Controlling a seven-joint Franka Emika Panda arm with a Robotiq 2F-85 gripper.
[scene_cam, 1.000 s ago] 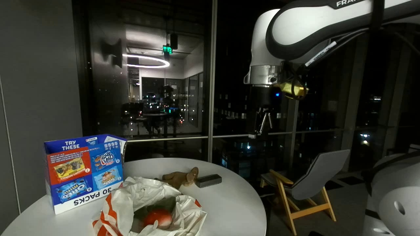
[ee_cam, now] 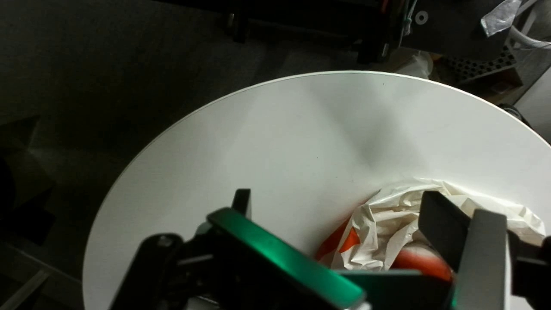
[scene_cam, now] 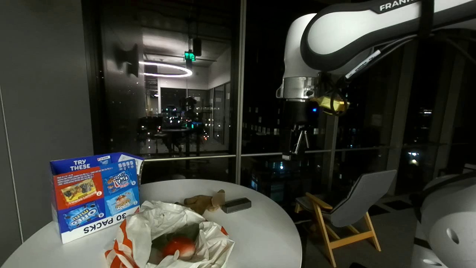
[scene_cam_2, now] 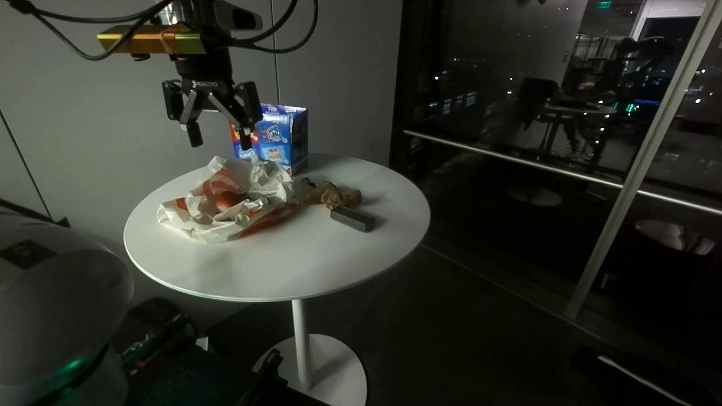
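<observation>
High above the round white table hangs my gripper, its fingers spread apart and nothing between them. A crumpled white and orange plastic bag lies on the table with its mouth open. Inside the bag a red round object shows, also seen in the wrist view partly behind one finger. Beyond the bag lie a brown plush-looking toy and a dark grey block close beside it. At the table's wall side stands a blue snack box.
The table top is bare on the side nearest the robot base. A grey chair with wooden legs stands apart by the windows. A wall rises close behind the box.
My gripper has come down very slightly. The bag, box, toy and block lie where they were.
</observation>
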